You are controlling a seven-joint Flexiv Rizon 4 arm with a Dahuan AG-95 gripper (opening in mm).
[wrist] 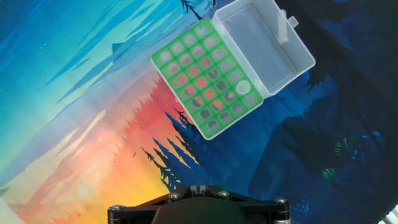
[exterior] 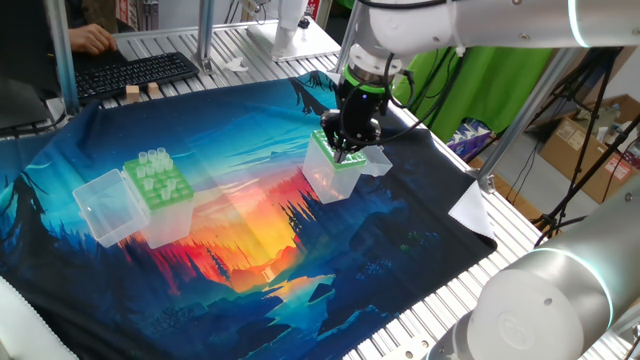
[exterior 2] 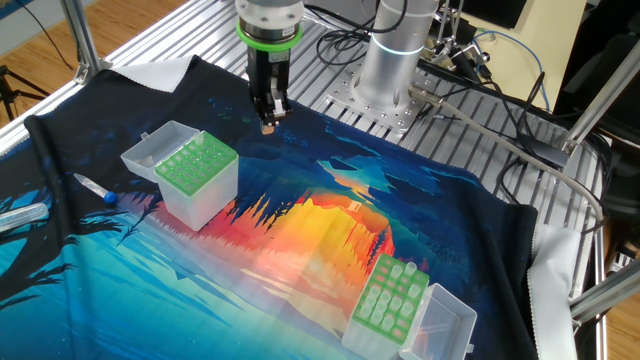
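Note:
My gripper [exterior 2: 268, 127] hangs above the dark cloth, to the right of a clear box with a green grid top [exterior 2: 197, 165]. Its fingertips [wrist: 198, 190] show close together at the bottom edge of the wrist view, with nothing visible between them. In that view the green-topped box [wrist: 207, 79] lies ahead of the fingers, its clear lid [wrist: 266, 45] folded open. Most of its holes look empty; one white round tube top [wrist: 243, 87] sits near the lid side. A second green-topped box [exterior: 160, 200] holds several clear tubes [exterior: 157, 160] standing upright, its lid [exterior: 108, 207] open.
A blue-capped pen or tube [exterior 2: 97, 189] and a clear item [exterior 2: 22, 217] lie on the cloth near the first box. Bare cloth [exterior: 265, 235] separates the two boxes. A keyboard [exterior: 137, 74] and a person's hand [exterior: 90, 39] are at the far left.

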